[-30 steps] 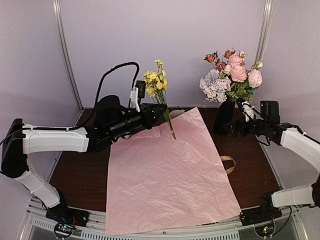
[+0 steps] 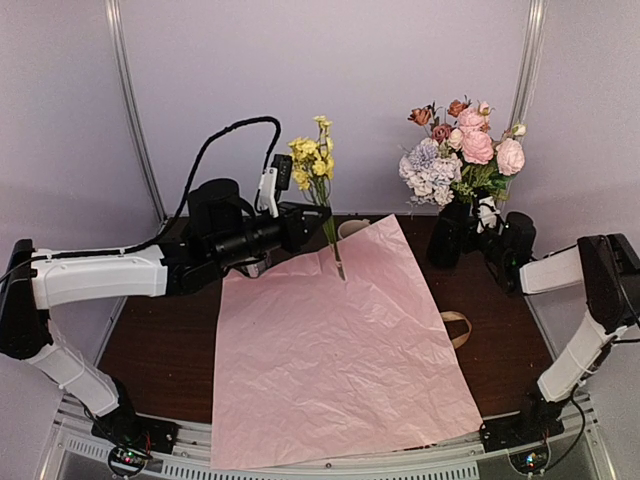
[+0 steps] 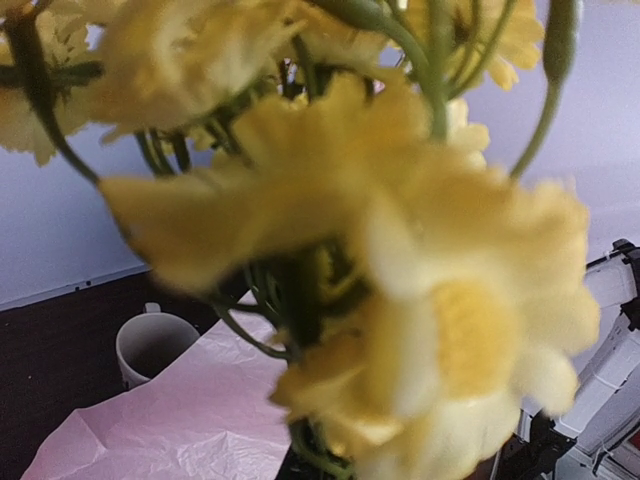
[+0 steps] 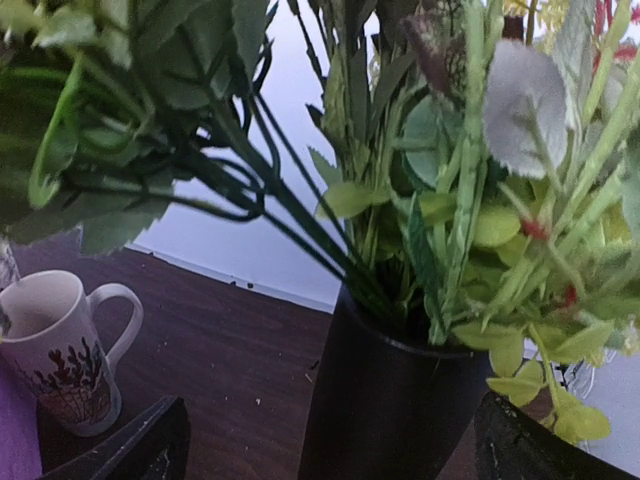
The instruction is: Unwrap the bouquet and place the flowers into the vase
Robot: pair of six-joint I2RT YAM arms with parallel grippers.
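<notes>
Yellow flowers [image 2: 313,163] stand nearly upright over the pink paper, their stems held in my left gripper [image 2: 322,215], which is shut on them. Blurred yellow blooms [image 3: 470,330] fill the left wrist view and hide the left fingers. At the back right the black vase [image 2: 447,236] holds a bouquet of pink, lilac and rust flowers [image 2: 478,147]. My right gripper is open, its two fingers [image 4: 150,440] spread on either side of the vase [image 4: 375,400]. Whether either finger touches the vase I cannot tell.
Pink paper [image 2: 340,350] covers the middle of the dark table. A white mug [image 4: 60,340] stands at the back, left of the vase. A tan ribbon loop [image 2: 458,328] lies at the paper's right edge.
My right arm has swung round, and its gripper has moved slightly closer to the vase. The left gripper and the yellow flowers have shifted only a little.
</notes>
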